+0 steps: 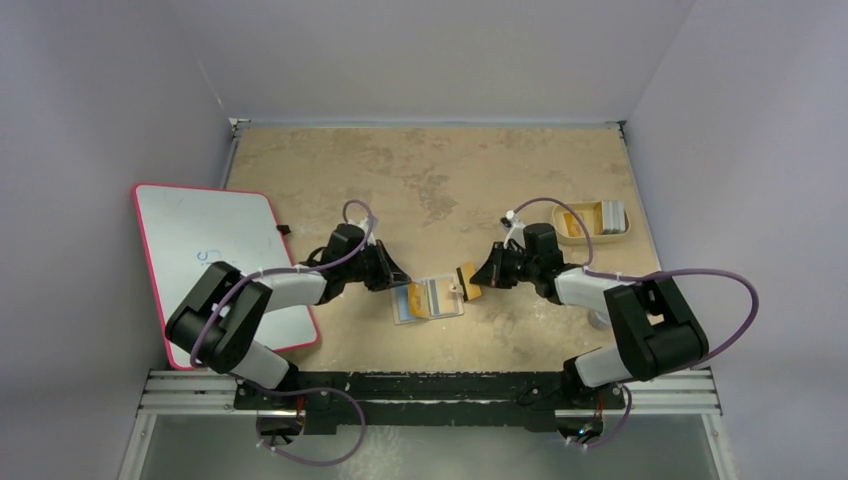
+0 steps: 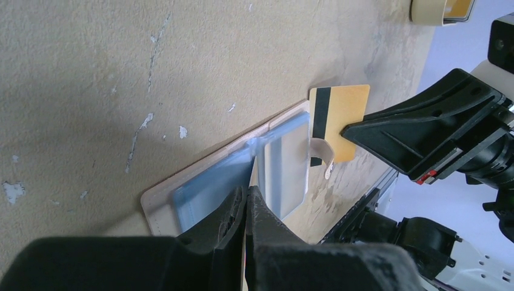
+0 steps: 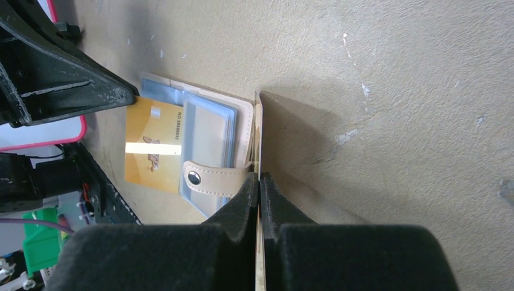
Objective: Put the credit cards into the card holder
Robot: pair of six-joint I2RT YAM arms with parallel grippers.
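Observation:
The card holder (image 1: 445, 297) lies open on the table between both grippers, with clear blue-edged sleeves (image 2: 212, 185) and a snap strap (image 3: 212, 180). My left gripper is shut on an orange card (image 3: 151, 145), standing over the holder's middle beside the sleeves; I cannot tell whether its lower edge is inside a sleeve. At the holder's right end, my right gripper is shut on another orange card with a black stripe (image 2: 345, 118). That card is upright and edge-on in the right wrist view, close to the strap.
A cream box (image 1: 590, 239) at the right holds an orange card (image 1: 572, 225) and a grey stack (image 1: 613, 217). A whiteboard (image 1: 215, 250) lies at the left. The middle of the table's back half is bare.

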